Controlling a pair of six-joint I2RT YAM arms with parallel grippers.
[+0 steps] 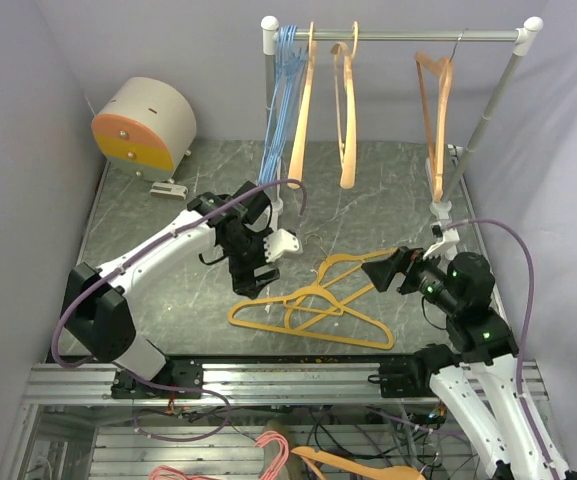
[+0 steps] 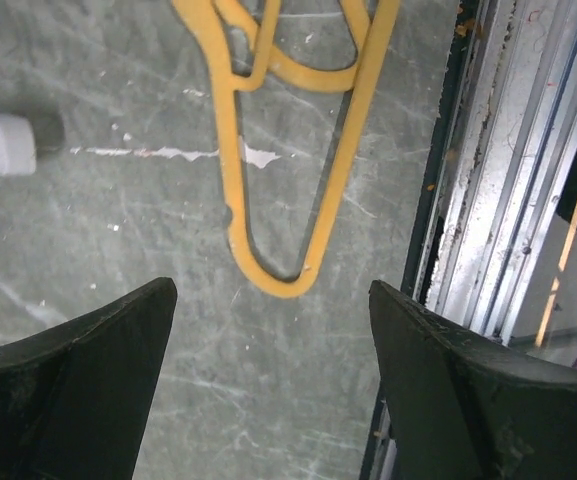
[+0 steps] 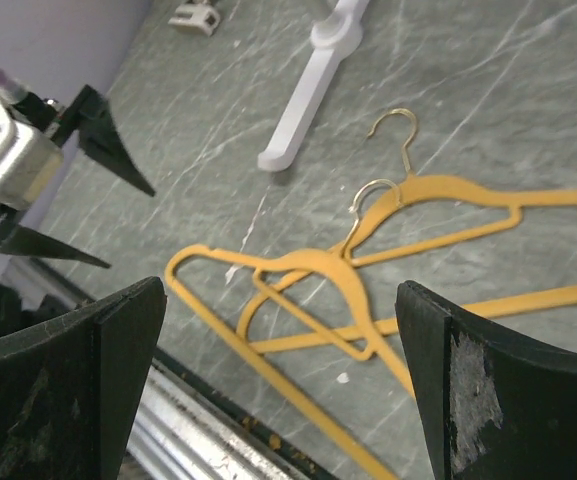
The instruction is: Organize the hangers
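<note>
Overlapping yellow hangers (image 1: 348, 337) lie flat on the grey floor, their hooks visible in the right wrist view. My left gripper (image 1: 260, 272) is open above their left end; in the left wrist view a narrow hanger end (image 2: 280, 287) lies beyond its open fingers. My right gripper (image 1: 395, 270) is open over the hangers' right part, nothing between its fingers. Wooden hangers (image 1: 348, 160) and a bunch of blue hangers (image 1: 281, 105) hang on the rail (image 1: 428, 36).
A rounded drawer box (image 1: 148, 120) stands at back left. The rack's white foot (image 3: 298, 120) is near the hangers. A metal rail (image 1: 268, 374) runs along the front edge. The left floor is clear except for the drawer box and a small white object.
</note>
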